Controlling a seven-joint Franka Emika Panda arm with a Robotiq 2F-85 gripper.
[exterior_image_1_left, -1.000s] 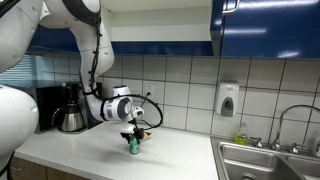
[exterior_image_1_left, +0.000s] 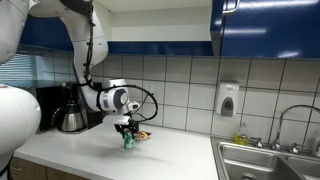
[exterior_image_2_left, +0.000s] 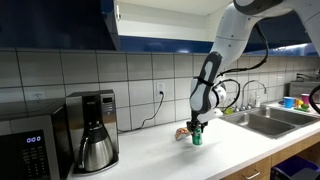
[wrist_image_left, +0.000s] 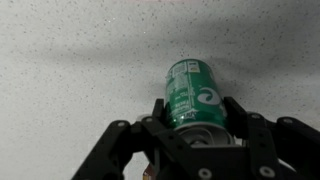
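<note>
A green can (wrist_image_left: 192, 92) with a white logo is pinched between the dark fingers of my gripper in the wrist view. In exterior view 1 the can (exterior_image_1_left: 129, 141) hangs below my gripper (exterior_image_1_left: 127, 129), close to the white counter (exterior_image_1_left: 155, 155). Exterior view 2 has the same can (exterior_image_2_left: 197, 138) upright beneath the arm. Whether its base touches the counter, I cannot tell.
Just behind the can lies an orange-brown item (exterior_image_2_left: 182, 133). A coffee maker (exterior_image_2_left: 93, 130) and a microwave (exterior_image_2_left: 31, 145) stand to one side, a sink (exterior_image_1_left: 255, 162) to the other. Much of the counter is bare.
The arm has moved slightly left in exterior view 1, carrying the can a little left and up.
</note>
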